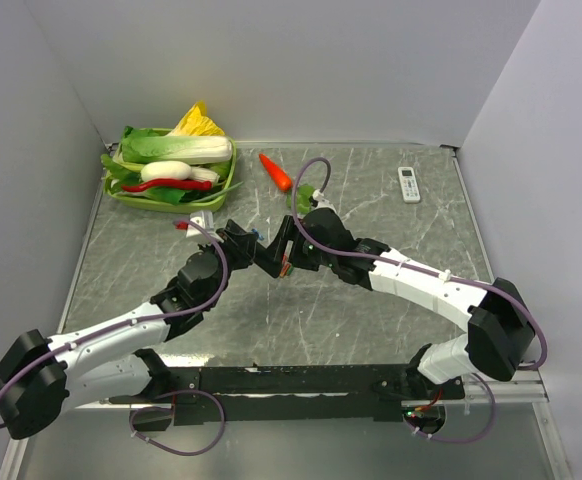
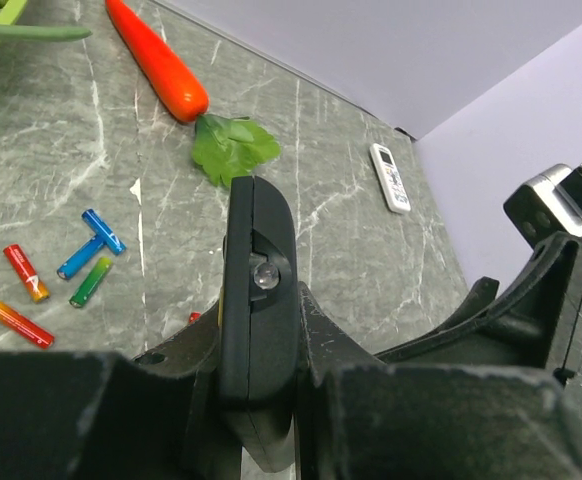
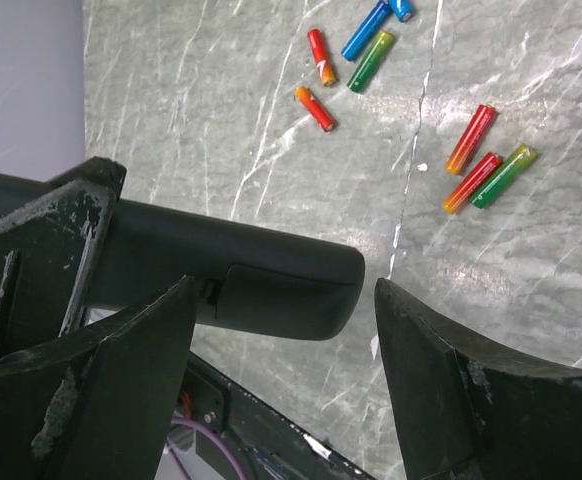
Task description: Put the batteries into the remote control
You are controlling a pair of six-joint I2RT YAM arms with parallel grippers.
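My left gripper (image 1: 246, 245) is shut on a black object (image 3: 286, 298), a long bar with a panel on its end in the right wrist view, likely the remote. My right gripper (image 1: 281, 250) is beside it, its fingers apart around or just below that end; contact cannot be told. Loose batteries lie on the grey table: blue (image 2: 79, 257), green (image 2: 91, 281) and red (image 2: 26, 273) ones in the left wrist view, several more red and green (image 3: 503, 176) ones in the right wrist view.
A vegetable basket (image 1: 121, 190) stands at the back left. A carrot (image 1: 275, 172) with leaves lies behind the grippers. A white handset (image 1: 409, 184) lies at the back right. The front and right of the table are otherwise clear.
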